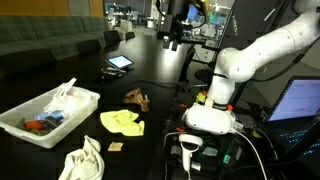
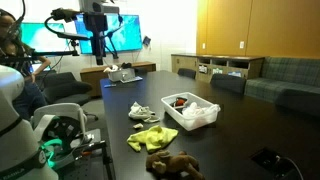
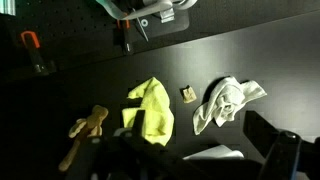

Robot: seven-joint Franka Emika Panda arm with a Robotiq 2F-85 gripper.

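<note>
High above the table hangs my gripper (image 2: pixel 98 45), pointing down, its fingers apart and empty. In the wrist view its dark fingers (image 3: pixel 262 138) stand at the lower edge, well away from each other. Below lie a crumpled yellow cloth (image 3: pixel 155 108), a whitish cloth (image 3: pixel 226 101) and a small tan block (image 3: pixel 189 94) between them. A brown plush-like toy (image 3: pixel 86 130) rests to the left of the yellow cloth. The white bin (image 2: pixel 198 119) contains a white cloth (image 1: pixel 68 97) and several small items; only a bit of the bin's edge (image 3: pixel 215 152) shows from the wrist.
Cables and small tools lie near the arm's base (image 1: pixel 208 118), beside an open laptop (image 1: pixel 298 105). Toward the far part of the table are a tablet (image 1: pixel 119 61) and dark objects. Bare dark tabletop (image 2: pixel 235 150) surrounds the cloths and bin.
</note>
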